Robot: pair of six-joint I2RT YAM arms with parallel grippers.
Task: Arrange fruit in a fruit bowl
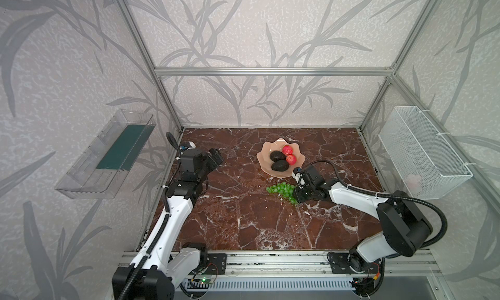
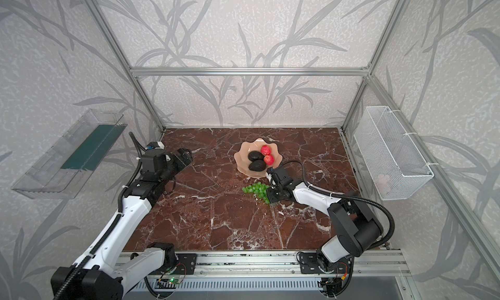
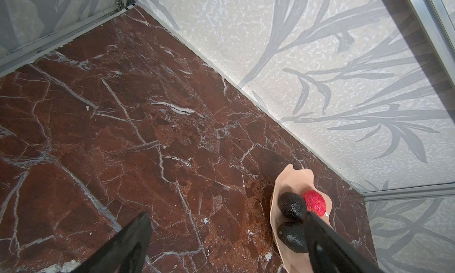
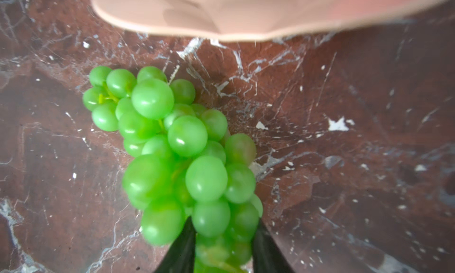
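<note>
A bunch of green grapes (image 1: 281, 190) lies on the marble table in front of the pink scalloped bowl (image 1: 265, 165), which holds two dark avocados (image 1: 279, 165) and two red fruits (image 1: 291, 158). My right gripper is down at the near end of the bunch, grapes between its blurred fingers, which look part open; whether they grip is unclear. My left gripper (image 1: 213, 159) hangs open over the left of the table, empty, its fingers at the bottom of the left wrist view.
A clear tray (image 1: 78, 180) hangs on the left wall and a white mesh basket (image 1: 427, 148) on the right wall. The table's back left and front middle are clear.
</note>
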